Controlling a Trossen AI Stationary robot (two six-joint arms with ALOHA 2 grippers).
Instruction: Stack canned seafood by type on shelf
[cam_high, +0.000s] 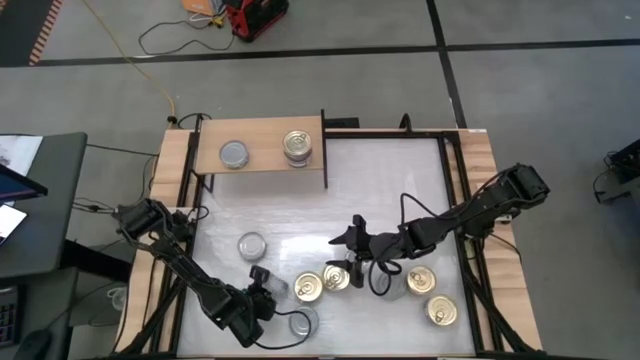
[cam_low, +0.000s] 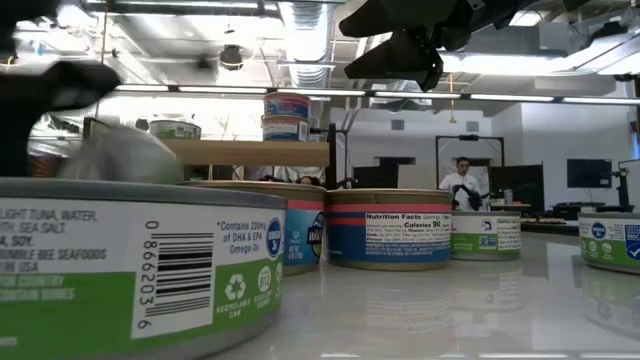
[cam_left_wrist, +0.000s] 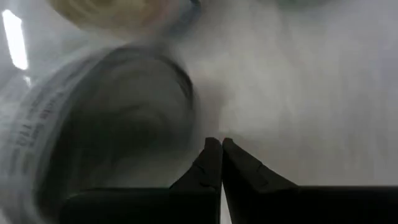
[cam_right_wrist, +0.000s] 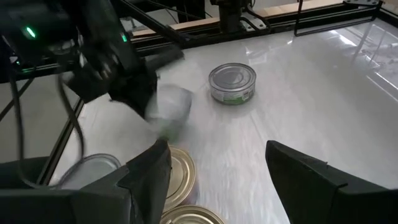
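My left gripper is shut, fingertips together, nothing between them. Just left of it in that wrist view is a motion-blurred, tilted silver-lidded can (cam_left_wrist: 130, 118). The right wrist view shows the same blurred can (cam_right_wrist: 171, 106) beside the left gripper's tips, above the table. My right gripper stands open and empty over the table. On the shelf (cam_high: 266, 145) are a silver can (cam_high: 234, 154) at left and a stack of gold-topped cans (cam_high: 297, 148) at right.
An upright silver can (cam_right_wrist: 232, 84) stands apart nearer the shelf. Two gold-topped cans (cam_high: 308, 286) (cam_high: 335, 277) stand between the arms; another silver can (cam_high: 303, 320) is near the front edge. More gold-topped cans (cam_high: 421, 280) (cam_high: 441, 310) stand at right. Bare table lies before the shelf.
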